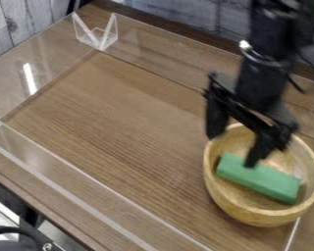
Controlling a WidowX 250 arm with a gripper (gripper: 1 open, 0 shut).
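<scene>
A yellow bowl (258, 213) sits at the lower right of the wooden table, with a green block (255, 178) lying inside it. My black gripper (241, 140) hangs over the back part of the bowl, blurred, its fingers spread apart and open, with nothing seen between them. It covers the bowl's back rim in part.
A clear folded plastic object (97, 29) stands at the back left. The middle and left of the table (101, 127) are bare wood, with the table's edge and a dark area at the lower left.
</scene>
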